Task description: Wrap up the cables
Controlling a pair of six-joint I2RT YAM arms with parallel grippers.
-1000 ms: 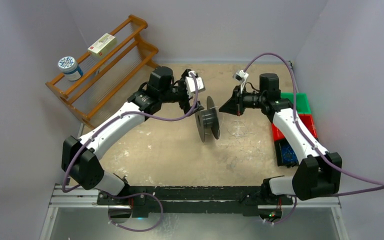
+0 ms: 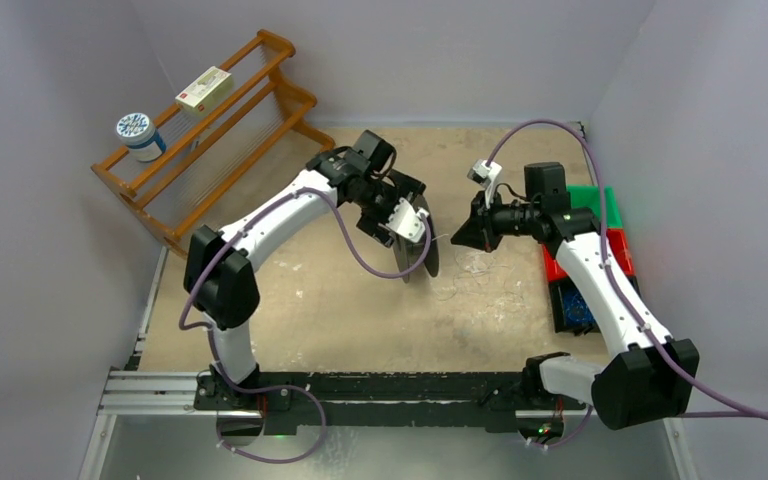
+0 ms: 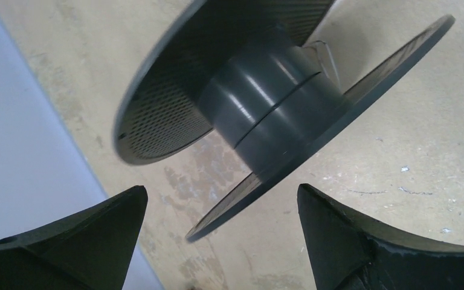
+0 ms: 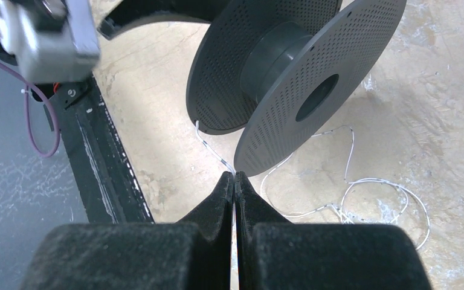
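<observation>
A dark grey spool (image 2: 431,258) with two perforated flanges stands in the middle of the table, partly covered by the left arm from above. My left gripper is open over it, fingers well apart; the spool's hub (image 3: 266,99) shows beyond them, and nothing is held. To the right of the spool, my right gripper (image 2: 453,240) is shut on the thin white cable (image 4: 213,151), which runs from its fingertips towards the gap between the flanges. More of the cable lies in loose loops on the table beneath. Where it meets the hub is hidden.
Stacked green, red and black bins (image 2: 615,243) stand at the right edge. A wooden rack (image 2: 260,90) at the back left carries a tub (image 2: 141,136) and a box (image 2: 204,91). Purple hoses (image 2: 355,250) run along both arms. The table's front is clear.
My left gripper has swung round towards the front and right, lower over the spool. The right gripper has shifted slightly right and forward, with the cable still at its tips.
</observation>
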